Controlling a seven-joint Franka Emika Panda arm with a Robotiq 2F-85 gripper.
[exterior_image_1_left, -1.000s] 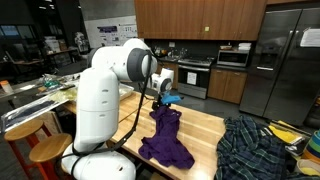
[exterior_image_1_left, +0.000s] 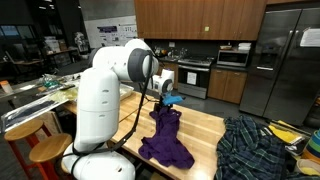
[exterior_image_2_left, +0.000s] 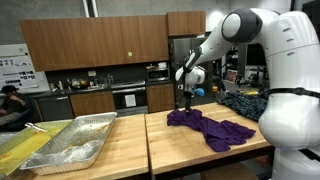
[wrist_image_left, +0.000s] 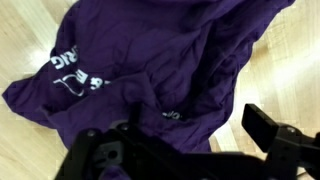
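A purple cloth (exterior_image_1_left: 166, 150) lies spread and rumpled on the wooden table, its far part bunched up beneath the arm's end. In exterior view 2 the same cloth (exterior_image_2_left: 212, 127) stretches towards the arm's base. My gripper is open above the cloth (wrist_image_left: 105, 45) in the wrist view, its dark fingers wide apart. Folds of fabric and a bit of bare table show between and beyond them. White lettering is printed on the cloth at the left. How far the fingertips are from the fabric, I cannot tell.
A dark heap of fabric (exterior_image_1_left: 250, 148) sits on the table's right side, with colourful items (exterior_image_1_left: 308, 150) beyond it. A foil-like tray (exterior_image_2_left: 75, 145) stands at the left in exterior view 2. Bare tabletop (exterior_image_2_left: 120, 145) lies between. A person (exterior_image_1_left: 168, 80) sits behind the table.
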